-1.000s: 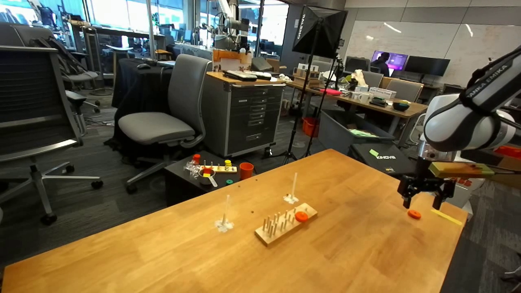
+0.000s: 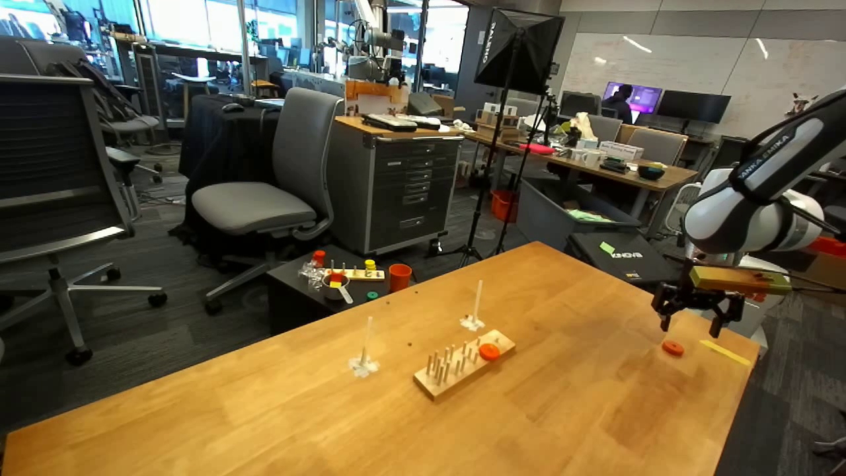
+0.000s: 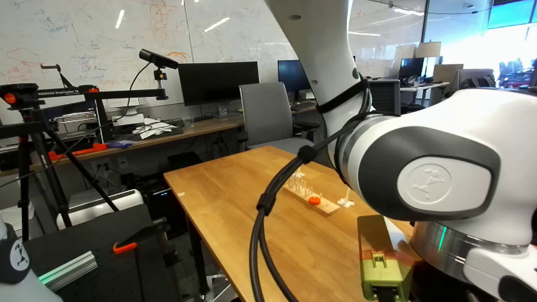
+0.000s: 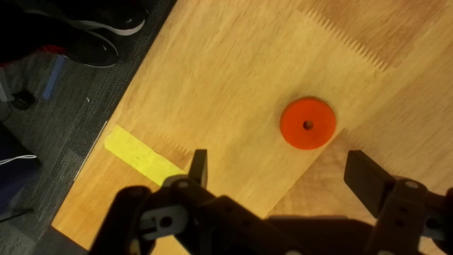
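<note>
An orange disc (image 4: pixel 299 131) with a small centre hole lies flat on the table in the wrist view, a little beyond the gap between my fingers. My gripper is open above the table, with nothing between its fingertips. In exterior view 1 the gripper (image 2: pixel 691 328) hangs just above the same orange disc (image 2: pixel 672 348), apart from it. A wooden peg board (image 2: pixel 452 373) with several pegs stands near the table's middle, and another orange disc (image 2: pixel 489 352) sits on it. Exterior view 2 shows the board's orange disc (image 3: pixel 314 200), while my fingers are hidden there.
Two upright white sticks, one left (image 2: pixel 367 341) and one right (image 2: pixel 478 301), are fixed to the table behind the board. Yellow tape (image 4: pixel 142 157) marks the table near its edge. The table's front and right middle are clear.
My arm has tilted and the gripper has shifted slightly to the right in exterior view 1, remaining open. Both orange discs and the peg board have stayed in place.
</note>
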